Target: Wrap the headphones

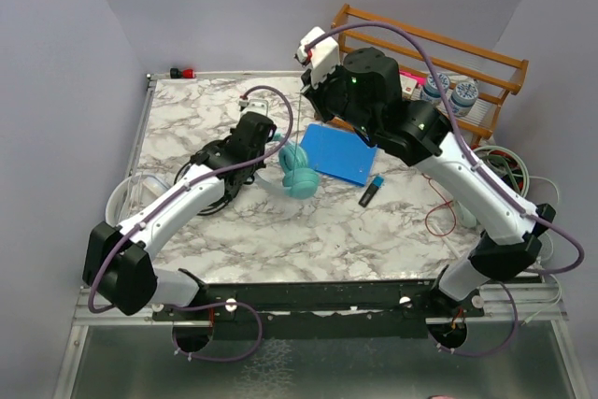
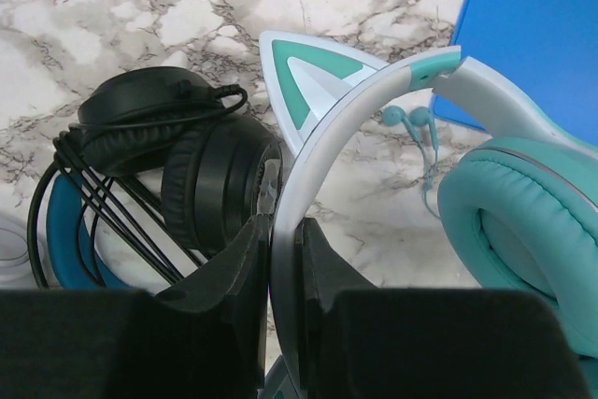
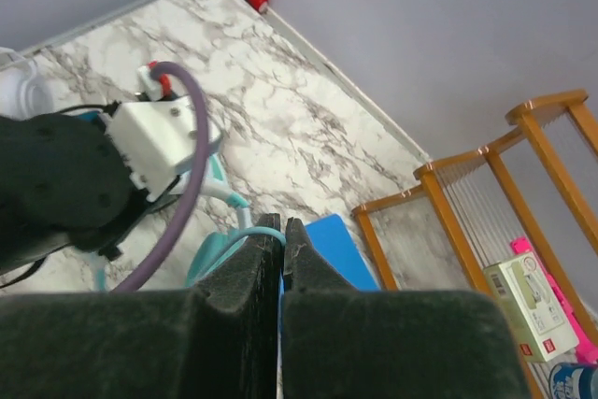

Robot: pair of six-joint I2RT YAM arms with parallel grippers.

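Note:
My left gripper is shut on the white band of the mint cat-ear headphones [image 2: 519, 221], whose ear [image 2: 308, 91] points up beside black headphones [image 2: 149, 109]. The mint cups [image 1: 301, 180] show below the grippers in the top view. My right gripper is held high at the right, shut on a thin mint cable [image 3: 229, 242] that hangs down toward the headphones. Mint earbuds [image 2: 420, 119] show in the left wrist view.
A blue board [image 1: 346, 156] lies at the middle, a small dark item [image 1: 370, 192] in front of it. A wooden rack [image 3: 453, 221] with boxes and jars stands at the back right; coiled cables lie at both sides.

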